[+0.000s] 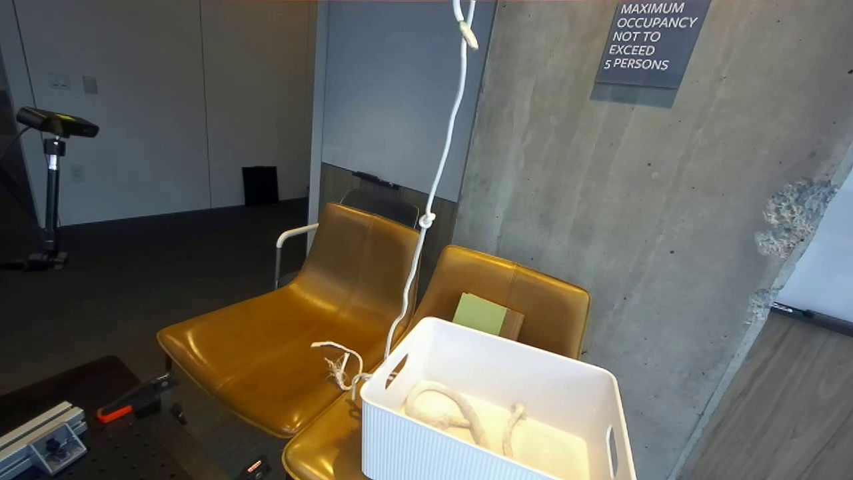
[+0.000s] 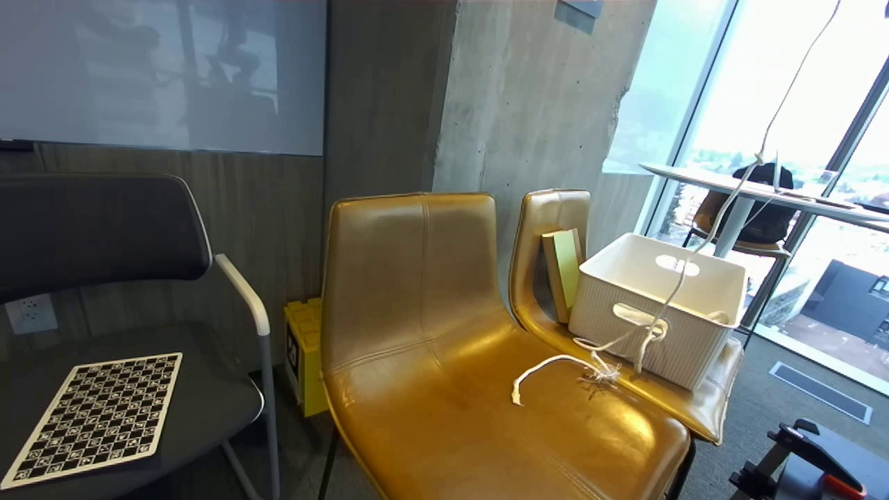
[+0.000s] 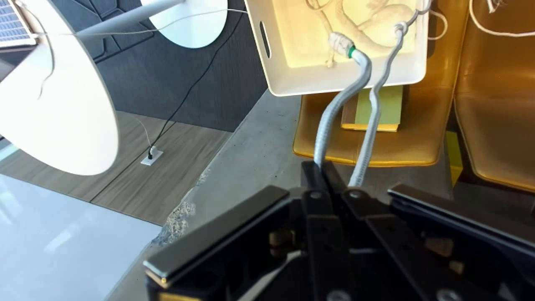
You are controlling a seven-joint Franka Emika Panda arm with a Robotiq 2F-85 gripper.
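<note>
A white knotted rope [image 1: 427,220] hangs from above the frame in exterior view 1. Its lower part meets the left handle of the white bin [image 1: 416,448], and a frayed end lies on the seat beside it. In the wrist view my gripper is shut, with the rope [image 3: 328,118] pinched at its fingertips and two strands running out towards the bin [image 3: 346,89]. One strand ends in a taped tip with a green band. Exterior view 2 has the rope [image 2: 759,157] draped down across the bin's near side. Neither exterior view contains the gripper.
Pale coiled pieces [image 1: 472,420] lie inside the bin. A green book [image 1: 480,313] leans behind it on the brown chair. The neighbouring brown chair [image 1: 248,328] is mostly bare. A concrete wall [image 1: 560,200] rises behind.
</note>
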